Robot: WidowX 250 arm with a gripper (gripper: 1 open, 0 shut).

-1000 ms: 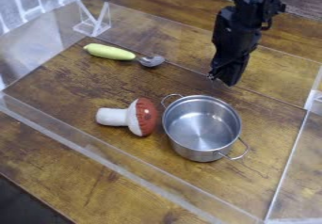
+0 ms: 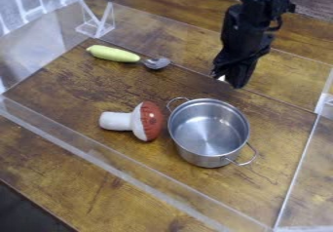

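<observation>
My black gripper [image 2: 229, 74] is at the upper right, low over the wooden table [image 2: 78, 158], behind a steel pot [image 2: 208, 134] with two wire handles. Its fingertips are dark and close together, with a small pale bit beside them that is too small to identify; the gripper looks shut. A red-and-white toy mushroom [image 2: 143, 123] lies left of the pot. A corn cob [image 2: 113, 54] lies at the upper left, with a metal utensil [image 2: 156, 62] at its right end.
Clear walls edge the left, front and right of the work area. A small clear stand [image 2: 95, 21] is at the back left. The middle of the table and the front left are free.
The gripper has shifted slightly, and a small pale bit now shows by its fingertips. The pot, mushroom and corn have not moved.
</observation>
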